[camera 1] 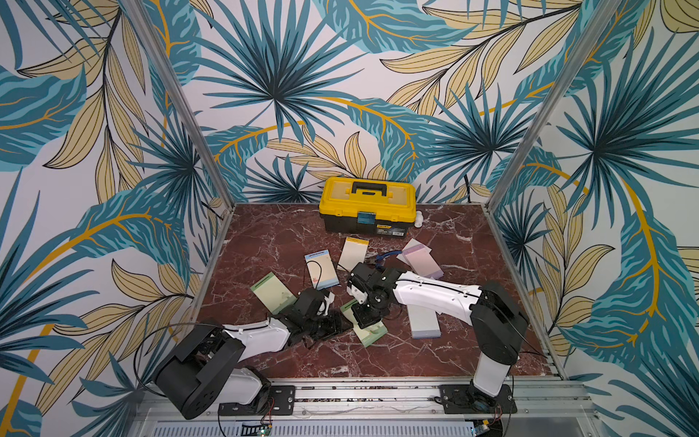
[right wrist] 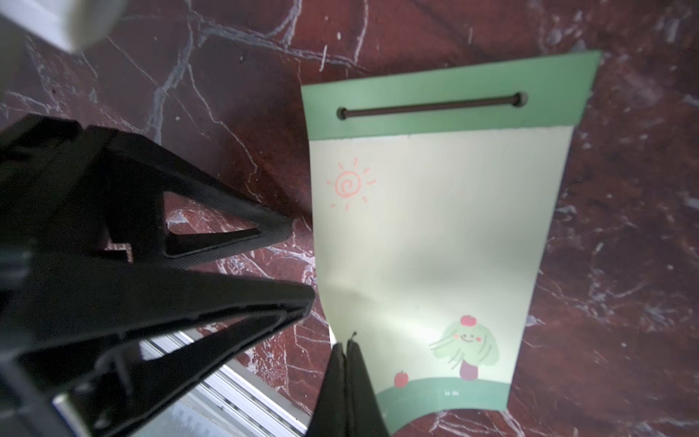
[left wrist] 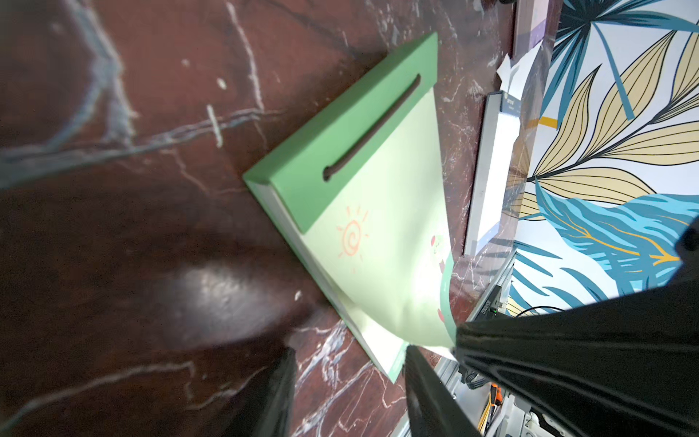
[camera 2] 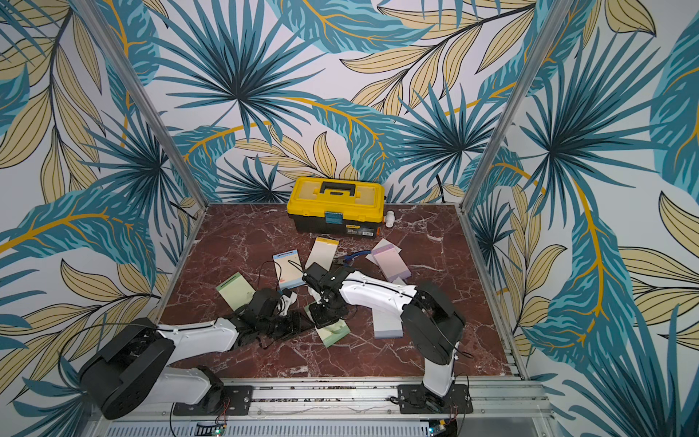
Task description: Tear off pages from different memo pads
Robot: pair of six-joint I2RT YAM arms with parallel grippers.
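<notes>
A green memo pad (right wrist: 444,218) with a cord through its header lies between my arms at the front middle. Its top sheet curls up at the lower end in the left wrist view. My right gripper is shut over the pad's lower left, with any paper between its tips hard to make out. My left gripper stands part open beside the pad's lower end, nothing visible between its fingers. Around them lie another green pad (camera 1: 273,293), a blue-topped pad (camera 1: 321,268), an orange-topped pad (camera 1: 353,254), a pink pad (camera 1: 422,258) and a grey-white pad (camera 1: 423,322).
A yellow toolbox (camera 1: 367,200) stands at the back, with a small white bottle (camera 1: 418,220) beside it. Blue-handled pliers (camera 1: 386,256) lie among the pads. The front left and back corners of the table are mostly clear.
</notes>
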